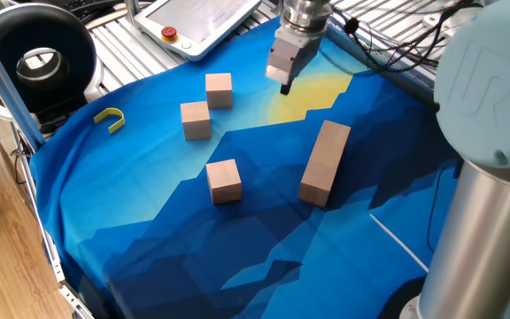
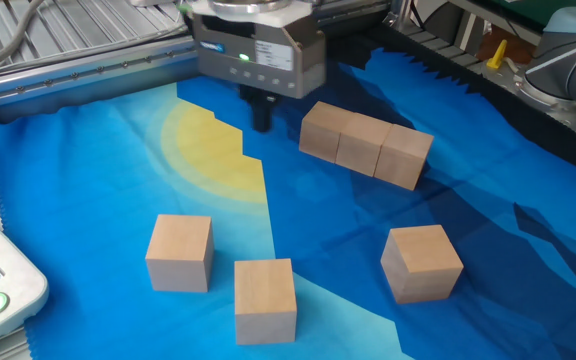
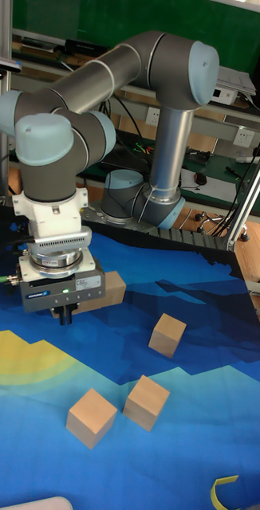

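My gripper [image 2: 260, 112] hangs above the cloth by the yellow sun print, its dark fingers together at the middle of the body and nothing seen between them. In exterior view 3 its fingers [image 3: 65, 315] also look shut. Three wooden cubes stand in a touching row [image 2: 356, 142], which exterior view 1 shows as one long block [image 1: 325, 164]. Three more cubes stand singly: one on the dark blue [image 1: 224, 182], one on the light blue [image 1: 196, 121], and one close beside that [image 1: 219, 90]. In exterior view 3 the gripper partly hides the row [image 3: 112, 289].
A yellow curved strip [image 1: 111, 119] lies near the cloth's edge. The tablet with a red button [image 1: 193, 22] rests beyond the cloth. My arm's base column [image 1: 481, 239] rises at the right. Much of the blue cloth [image 1: 140, 239] is bare.
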